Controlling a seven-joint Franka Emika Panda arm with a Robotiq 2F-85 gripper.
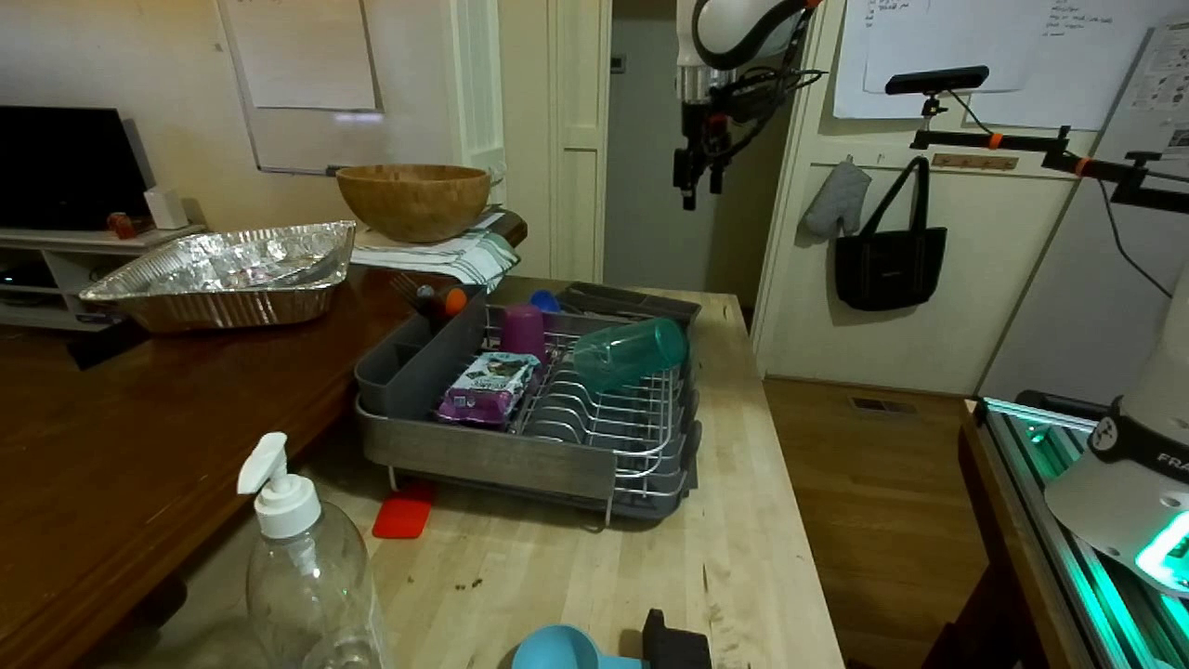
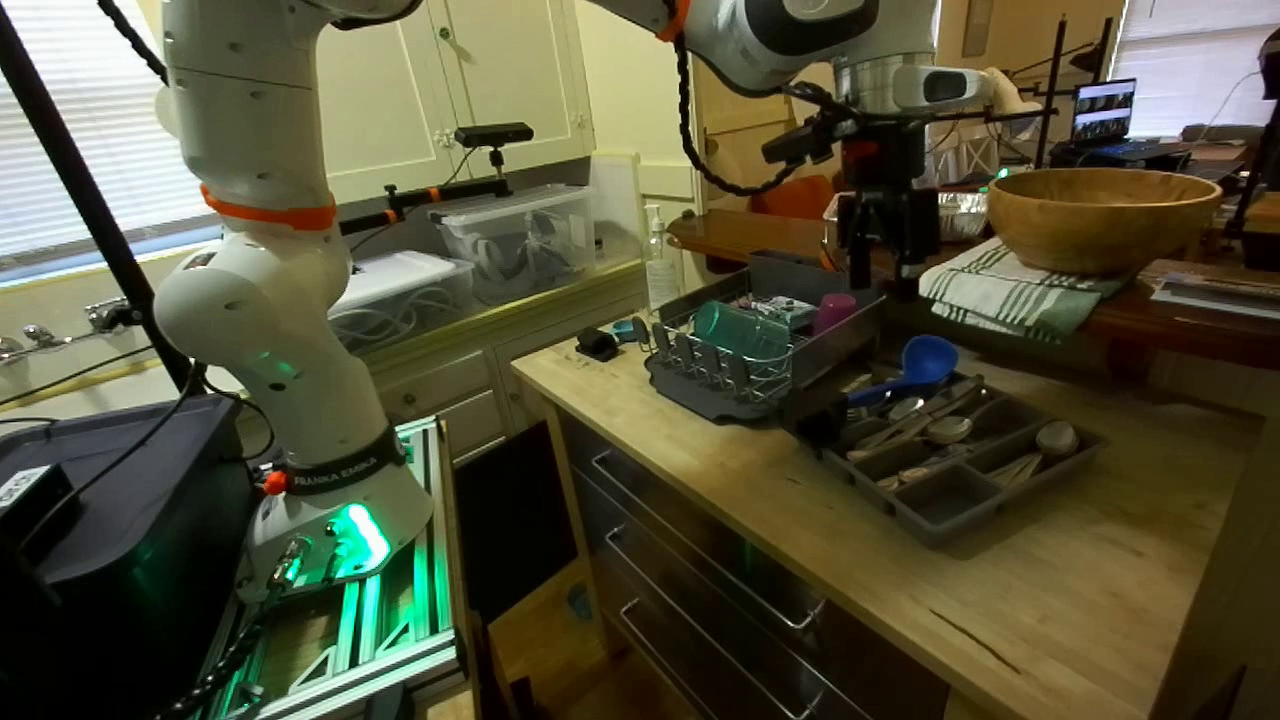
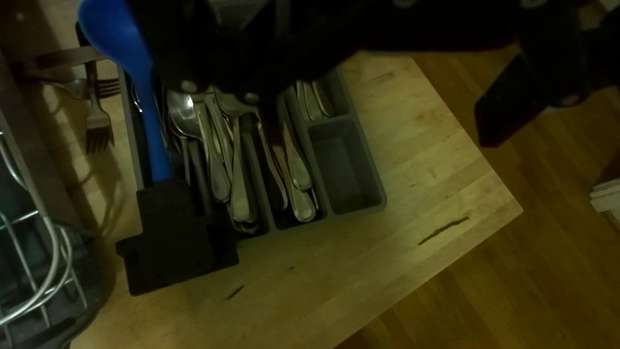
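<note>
My gripper (image 1: pixel 701 191) hangs in the air above the far end of the wooden counter, its fingers pointing down. It is open, and nothing shows between the fingers. In the wrist view its dark parts cover the top of the picture. Below lies a grey cutlery tray (image 2: pixel 948 516) holding spoons and other silverware (image 3: pixel 239 192). A blue ladle (image 3: pixel 152 116) lies along the tray's side, its black handle end reaching past the edge. The dish rack (image 1: pixel 502 452) beside it carries a teal cup (image 1: pixel 631 355), a purple cup (image 1: pixel 523 331) and a purple-white packet (image 1: pixel 490 386).
Loose forks (image 3: pixel 99 122) lie between tray and rack. A wooden bowl (image 2: pixel 1098 222) and a striped towel (image 2: pixel 1020 294) are on the neighbouring table, with a foil pan (image 1: pixel 240 301). A clear pump bottle (image 1: pixel 307 580) stands near the front. Bare counter (image 3: pixel 418 174) borders the tray.
</note>
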